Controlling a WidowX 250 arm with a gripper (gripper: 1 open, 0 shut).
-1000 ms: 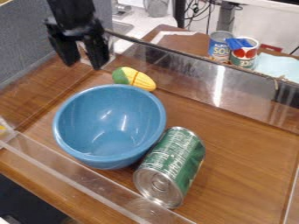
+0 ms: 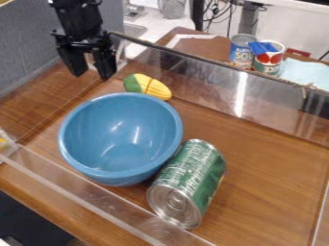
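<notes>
My black gripper (image 2: 88, 60) hangs at the upper left with its fingers apart and nothing between them, to the left of and above a toy corn (image 2: 148, 86) with a yellow body and green husk. A blue bowl (image 2: 121, 135) stands on the wooden floor of the enclosure in front of the corn. A large green-and-silver can (image 2: 188, 184) lies on its side to the right of the bowl.
Clear walls surround the wooden work area (image 2: 263, 165), whose right part is free. Beyond the back wall stand a silver-blue can (image 2: 240, 52) and a red-and-white can (image 2: 267, 60).
My gripper has moved down a little. The bowl, corn and green can have stayed where they were.
</notes>
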